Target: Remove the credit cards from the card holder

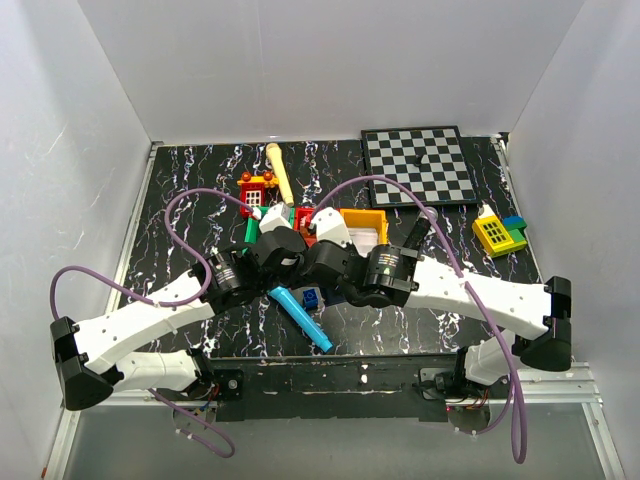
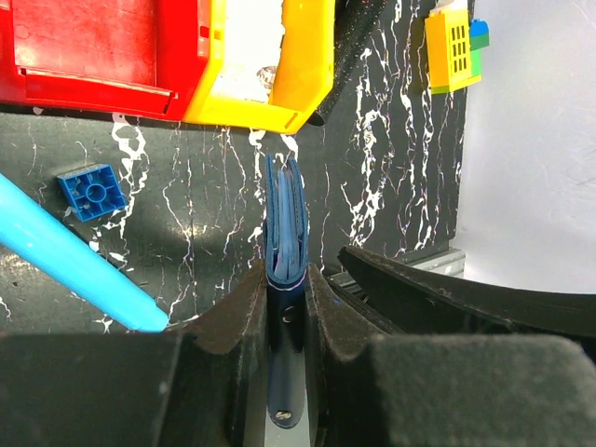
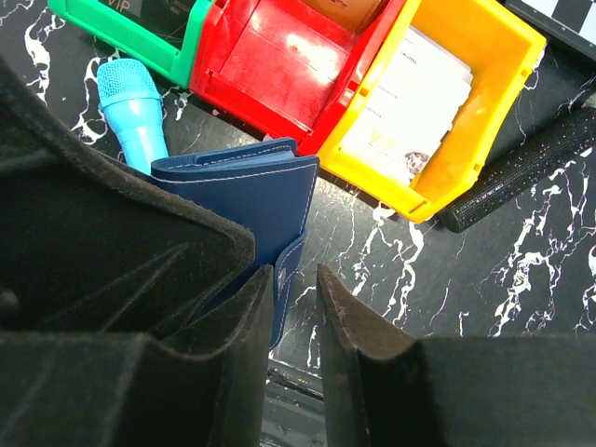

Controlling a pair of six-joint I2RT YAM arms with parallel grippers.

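Note:
The blue card holder (image 2: 287,228) is held upright edge-on in the left wrist view, with my left gripper shut on it. In the right wrist view the holder (image 3: 237,205) shows its stitched open top, and my right gripper has its fingertips at the holder's side edge; part of the finger gap shows. Whether cards are inside cannot be made out. In the top view both grippers meet over the middle of the table, hiding most of the holder.
Green (image 3: 182,51), red (image 3: 270,74) and yellow (image 3: 494,84) bins stand behind. A blue microphone (image 3: 140,130), a black cylinder (image 3: 512,172), a blue brick (image 2: 93,191), a chessboard (image 1: 418,160) and a toy block set (image 1: 495,235) lie around. Marble table shows bare between them.

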